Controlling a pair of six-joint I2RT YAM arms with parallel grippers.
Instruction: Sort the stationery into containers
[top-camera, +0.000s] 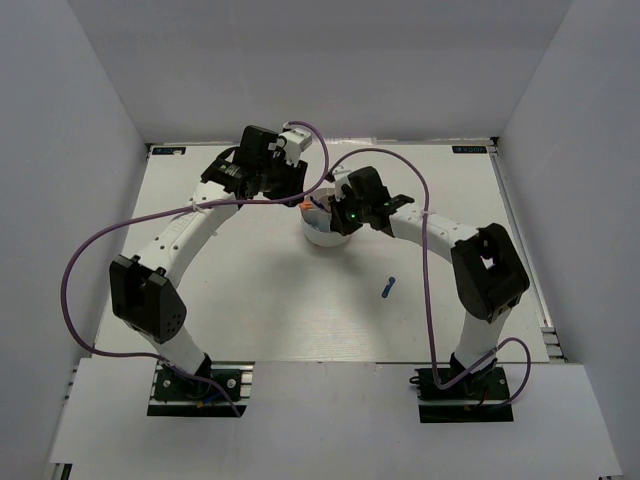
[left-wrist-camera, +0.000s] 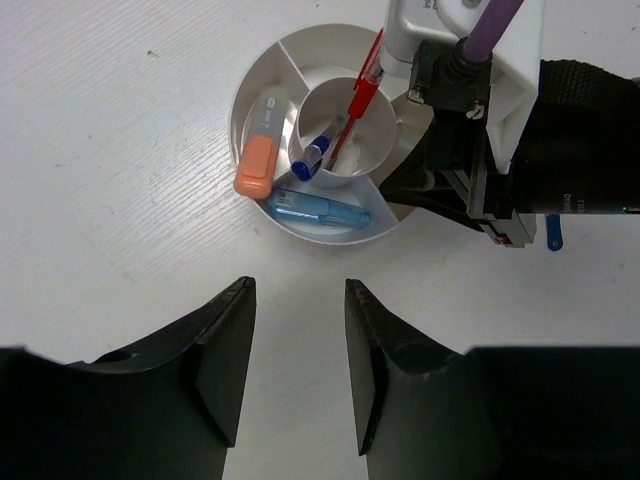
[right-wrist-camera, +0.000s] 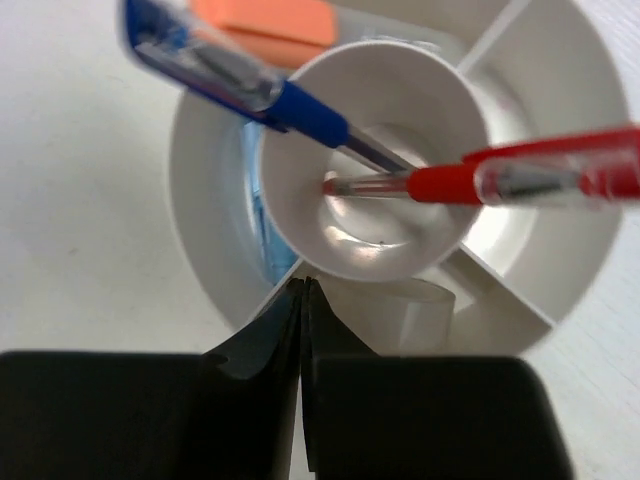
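A white divided round container (top-camera: 325, 237) holds an orange-and-grey item (left-wrist-camera: 258, 155), a light blue item (left-wrist-camera: 320, 207), and, in its inner cup (right-wrist-camera: 370, 262), a blue pen (right-wrist-camera: 310, 113) and a red pen (right-wrist-camera: 435, 185). My left gripper hangs beside the container with fingers apart, empty. My right gripper is over the container's compartment beside the cup, shut with nothing visible between its fingers. A small blue item (top-camera: 389, 286) lies on the table, front right of the container.
Both arms crowd over the container, the right one close beside the left. The table (top-camera: 240, 300) is clear at left and front centre. Grey walls enclose the sides and back.
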